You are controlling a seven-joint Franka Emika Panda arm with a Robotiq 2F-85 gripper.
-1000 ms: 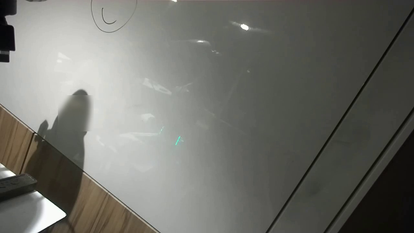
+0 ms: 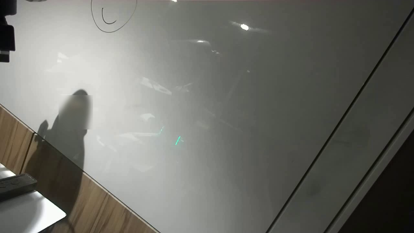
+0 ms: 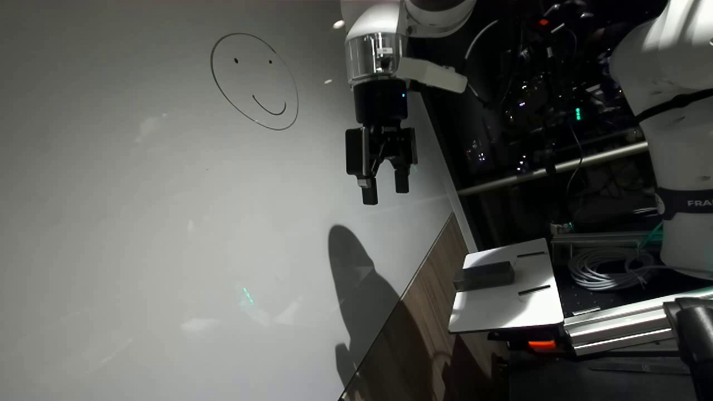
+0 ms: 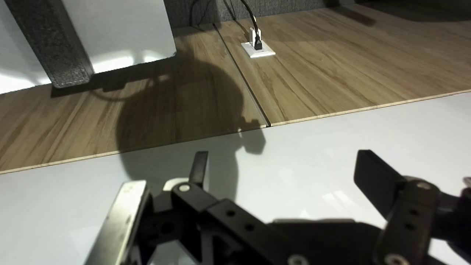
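Observation:
My gripper [image 3: 385, 192] hangs in front of a large white board [image 3: 167, 234], its two black fingers spread apart and empty between. Seen from the wrist, the open gripper has the board's glossy surface behind its fingers. A smiley face [image 3: 267, 100] is drawn in thin black line on the board, up and to the left of the gripper in the second exterior view. A dark grey block [image 3: 486, 275] lies on a small white table, below and to the right of the gripper. The same block [image 4: 57, 53] shows at upper left in the wrist view, apart from the fingers.
Wood panelling [image 4: 331, 75] borders the board and carries a socket with a plugged-in black cable [image 4: 254, 22]. The white table [image 3: 468, 314] has two dark slots. The base of my own white arm [image 3: 688, 147] and a coil of cable [image 3: 605, 267] stand at the right.

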